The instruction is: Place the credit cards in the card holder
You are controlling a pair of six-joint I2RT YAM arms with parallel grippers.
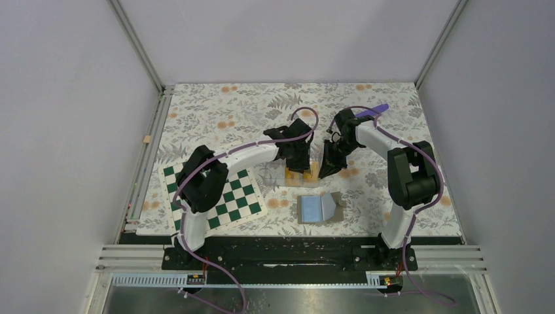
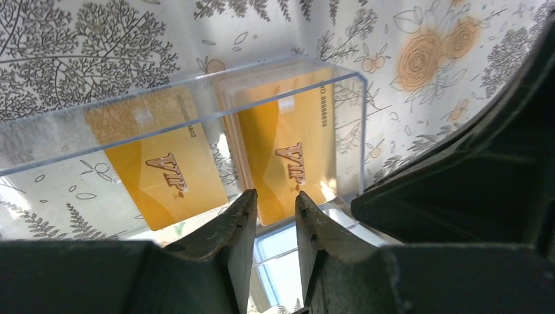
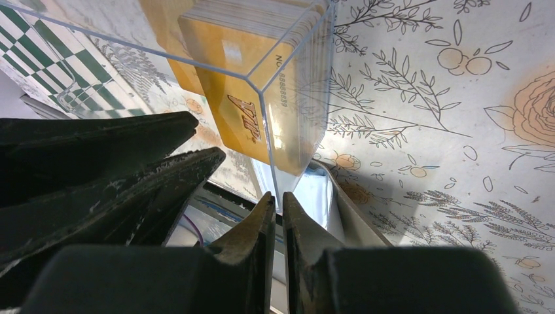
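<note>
A clear box (image 2: pixel 358 124) holds yellow cards, a thicker stack (image 2: pixel 288 150) on the right and a thinner one (image 2: pixel 163 163) on the left. My left gripper is part open over the near end of the thicker stack; no card shows clearly gripped between its fingertips. At the box's right front corner, my right gripper is shut on the thin clear wall. In the top view the card holder (image 1: pixel 312 209) lies spread open in front of the box, with blue inner pages and a grey cover.
A green and white checkered board (image 1: pixel 234 204) lies at the left, under the left arm. Behind the right gripper is a purple object (image 1: pixel 373 111). The two grippers are close together; patterned cloth lies bare around the card holder.
</note>
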